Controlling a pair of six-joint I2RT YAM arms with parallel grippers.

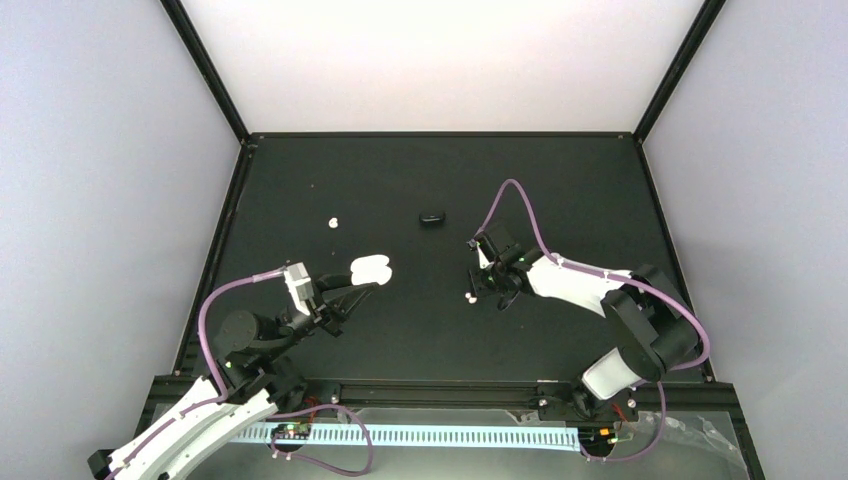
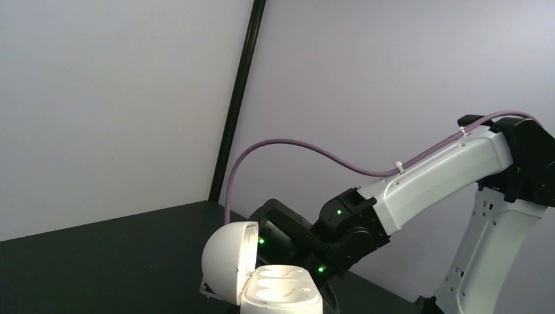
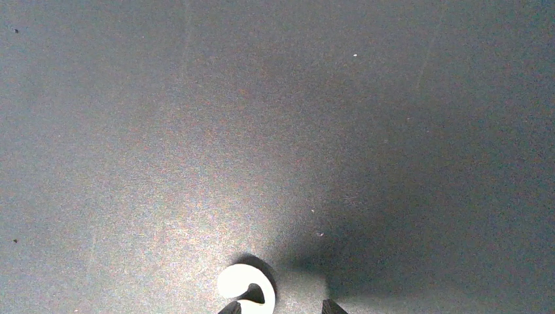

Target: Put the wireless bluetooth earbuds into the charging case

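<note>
The white charging case is held up over the table with its lid raised; my left gripper is shut on it. In the left wrist view the case shows its lid swung to the left and its earbud hollows bare. One white earbud lies on the table by my right gripper. The right wrist view has this earbud at the bottom edge, by the left fingertip, partly cut off. The right fingertips stand apart there. A second white earbud lies alone at the left.
A small black object lies near the middle of the black table. The back and right of the table are clear.
</note>
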